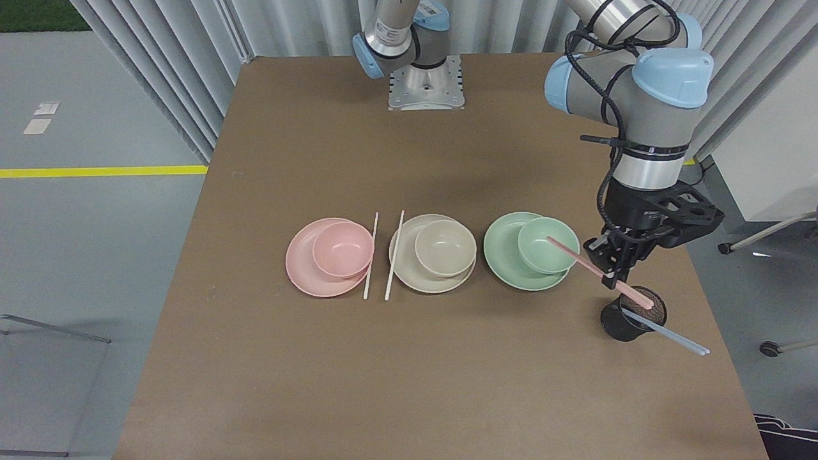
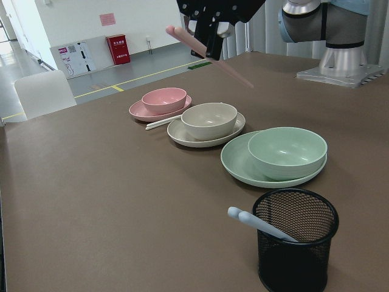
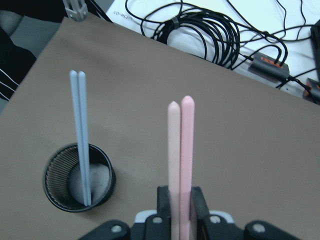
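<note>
My gripper is shut on a pair of pink chopsticks, held nearly level above the right part of the table. A black mesh cup stands at the table's right, holding light blue chopsticks that lean out over its rim. In the front view a pink plate with a pink bowl, a cream plate with a cream bowl, and a green plate with a green bowl stand in a row. White chopsticks lie beside the pink and cream plates.
The brown table is clear in its front half. My own arm stands at the back. Coiled black cables lie on a white surface beyond the table's edge in the wrist view.
</note>
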